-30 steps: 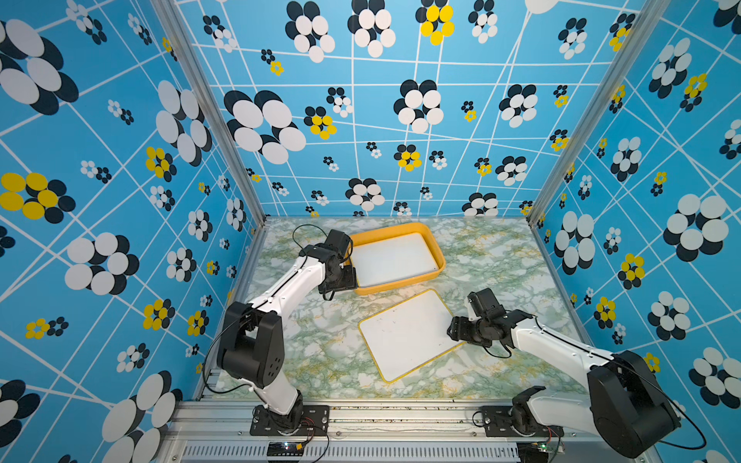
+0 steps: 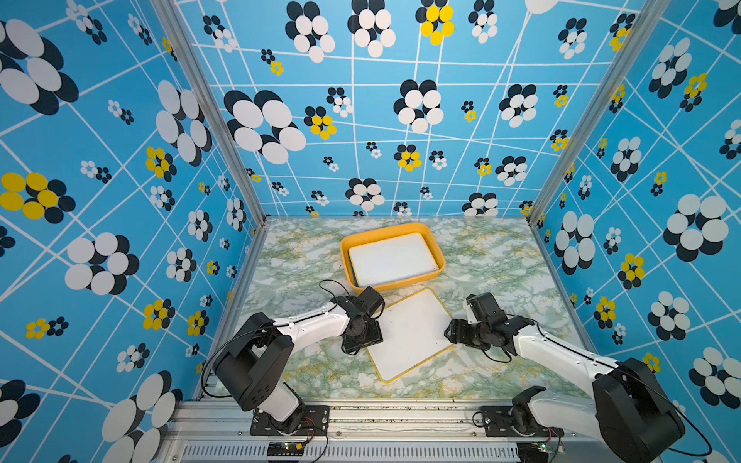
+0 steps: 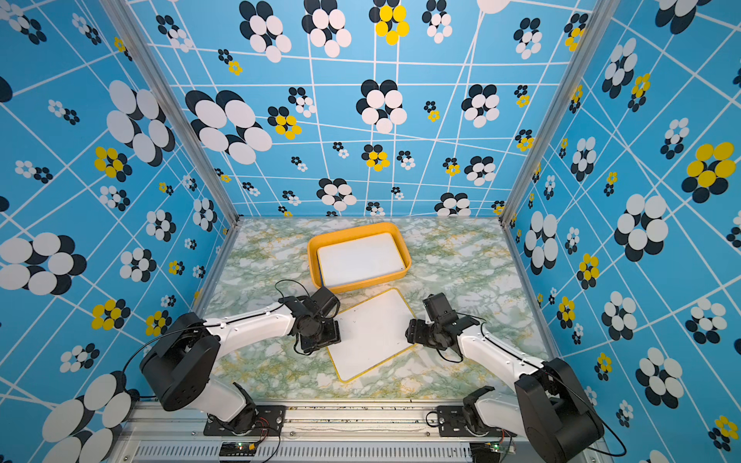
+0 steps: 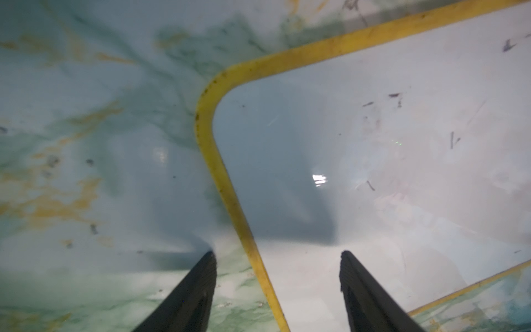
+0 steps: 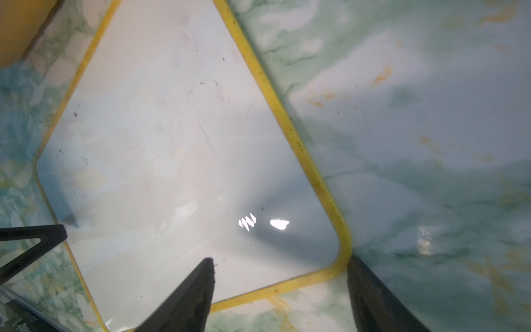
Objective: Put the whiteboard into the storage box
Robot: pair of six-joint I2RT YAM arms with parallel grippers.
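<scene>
A white whiteboard with a yellow rim [image 2: 413, 332] lies flat and slanted on the table. Behind it stands the orange storage box [image 2: 442, 258], in which another white board [image 2: 393, 259] lies. My left gripper hovers at the whiteboard's left edge, its fingers part open, one finger [image 4: 193, 290] outside the yellow rim and the other over the white face. At the right corner, my right gripper is open, with the corner's rim showing between its fingers. Neither gripper holds anything.
The marbled table [image 3: 455, 262] is bare to the right of the box and at the far left. The box's front wall is close to the whiteboard's back corner. A metal rail [image 2: 401, 409] runs along the front.
My left gripper has come from beside the box's left wall toward the front, down to the whiteboard's left edge. The right gripper has shifted only slightly.
</scene>
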